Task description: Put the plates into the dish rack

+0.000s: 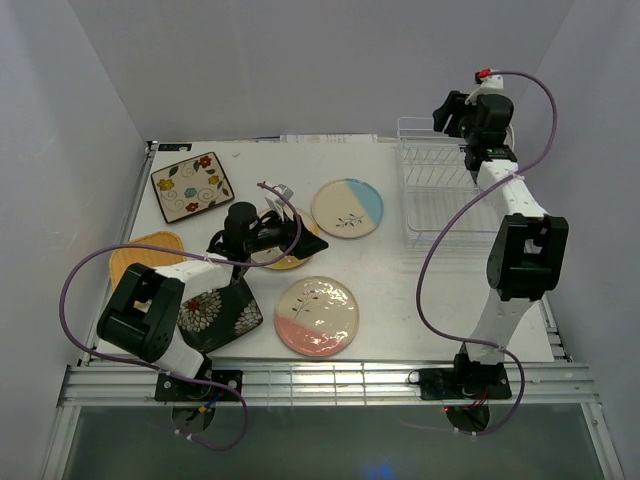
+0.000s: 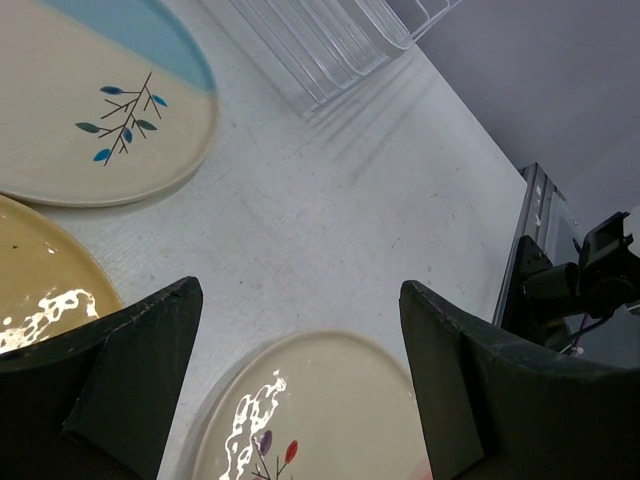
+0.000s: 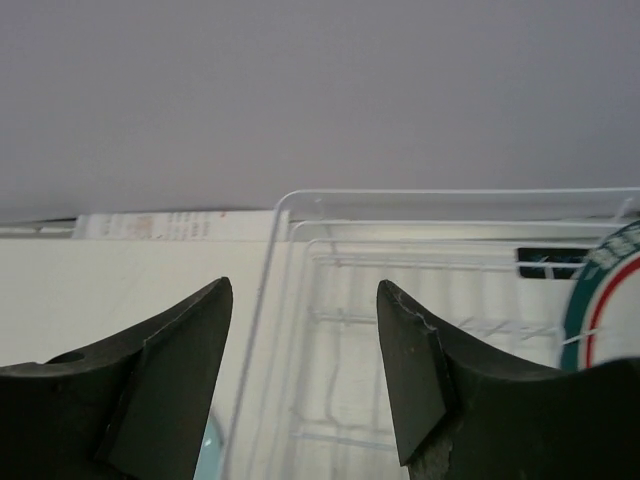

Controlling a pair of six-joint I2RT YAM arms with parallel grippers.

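A green-and-red rimmed plate (image 3: pixel 599 300) stands upright at the right side of the white wire dish rack (image 1: pixel 430 210). My right gripper is over the rack's back, left of that plate, its fingers apart and empty. My left gripper stands open above a yellow plate (image 2: pixel 40 260), near the blue-and-cream plate (image 2: pixel 100 80) and a pink-and-cream plate (image 1: pixel 316 316).
A flowered square plate (image 1: pixel 192 187) lies at the back left, an orange plate (image 1: pixel 137 258) and a dark flowered plate (image 1: pixel 219 316) at the left front. The table between plates and rack is clear.
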